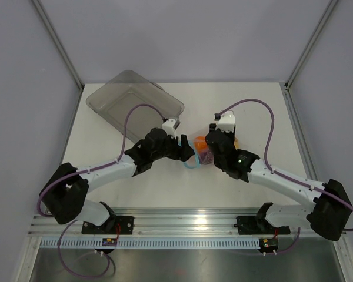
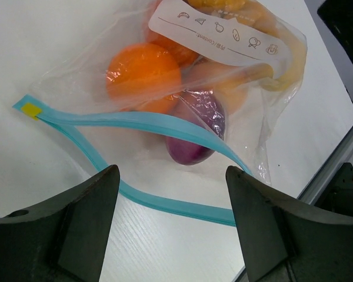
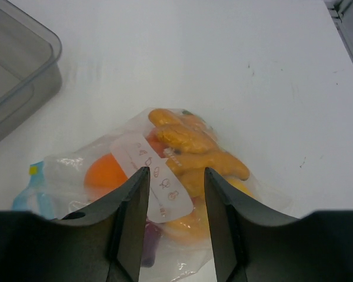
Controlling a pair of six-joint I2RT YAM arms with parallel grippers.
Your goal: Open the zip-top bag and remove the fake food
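A clear zip bag lies on the table, its blue zip strips (image 2: 135, 120) parted at the left end's mouth, a yellow slider at the corner. Inside are an orange fruit (image 2: 142, 73), a purple eggplant (image 2: 191, 147), several yellow-orange pieces (image 3: 203, 164) and a white printed label (image 3: 159, 176). My left gripper stands open at the mouth side, with zip strip visible between and behind its fingers. My right gripper is open over the bag's other part, label and food showing between its fingertips.
A grey translucent bin (image 1: 129, 94) sits at the back left of the white table. Free table space lies behind the bag and to its right. A metal rail (image 1: 182, 214) runs along the front edge.
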